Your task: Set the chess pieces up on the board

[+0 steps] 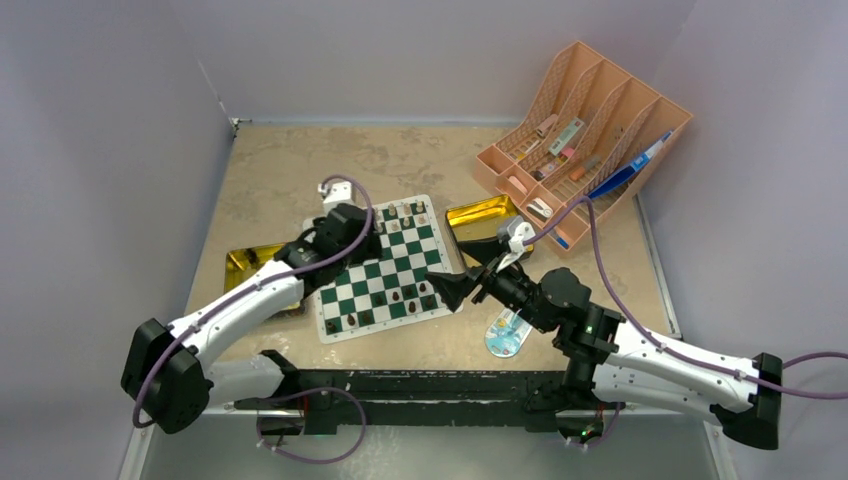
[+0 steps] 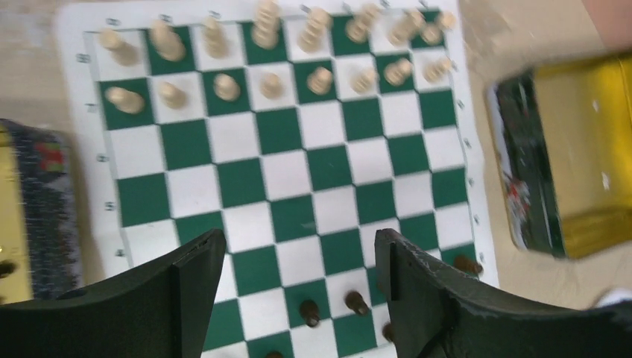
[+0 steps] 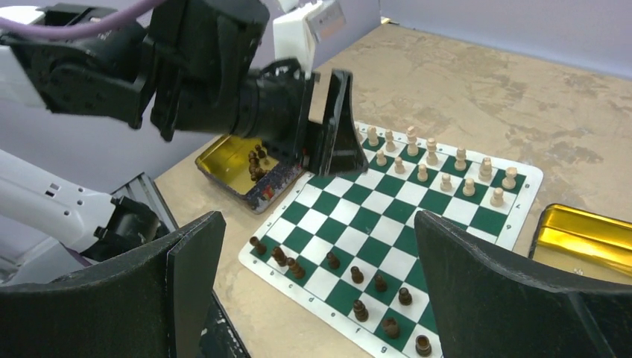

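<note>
A green-and-white chessboard [image 1: 400, 258] lies mid-table. Pale pieces stand in two rows along its far side, among them a pale pawn [image 2: 226, 87]. Near the close edge are several dark pieces, such as a dark pawn [image 2: 309, 312] and a dark corner piece [image 3: 422, 344]; bare squares show among them. Above the board's left half hangs my left gripper, open and empty, its fingers [image 2: 205, 276] wide apart. My right gripper is open too, with nothing between its fingers, by the board's close right side. In the top view the left arm hides part of the board.
A gold tray [image 3: 228, 173] with several dark pieces stands left of the board. Right of it is another gold tray [image 2: 589, 142], with no pieces visible inside. A pink organizer [image 1: 590, 130] fills the back right. The table behind the board is clear.
</note>
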